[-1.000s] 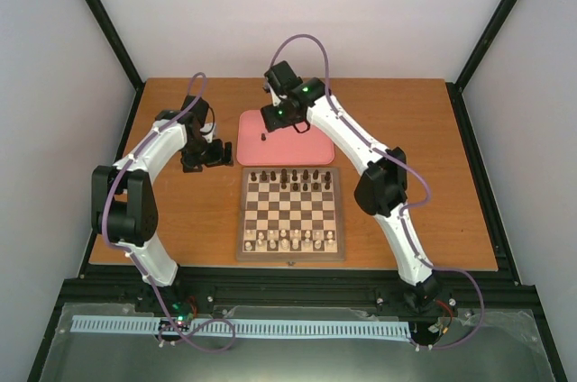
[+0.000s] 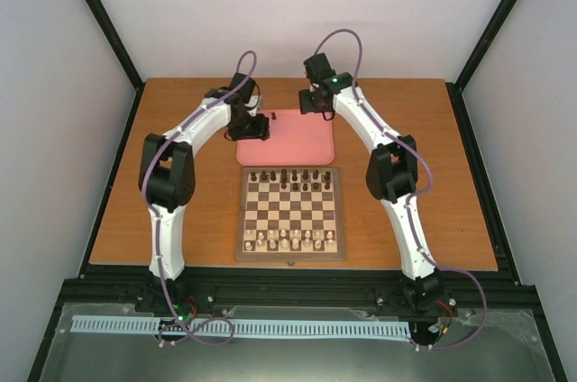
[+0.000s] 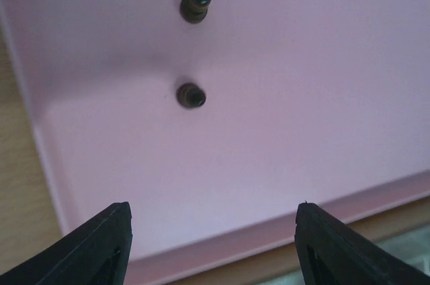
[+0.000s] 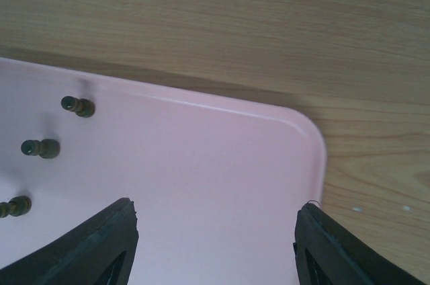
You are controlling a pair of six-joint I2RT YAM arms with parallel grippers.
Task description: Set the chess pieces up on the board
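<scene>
My left gripper stands part open over the left of the pink tray (image 2: 297,143), nothing between its fingers; two dark pawns (image 3: 195,4) lie ahead of it in the left wrist view. My right gripper hangs part open over the tray's right end, empty, with three dark pieces (image 4: 40,148) to its left in its view. The chessboard (image 2: 244,211) in the top view holds rows of dark pieces at the back and white pieces at the front.
The wooden table (image 2: 433,148) is clear to both sides of the board and tray. Black frame rails and white walls surround it.
My left gripper has moved right, over the tray. My right gripper has moved up and right, toward the tray's right end, uncovering more of its middle.
</scene>
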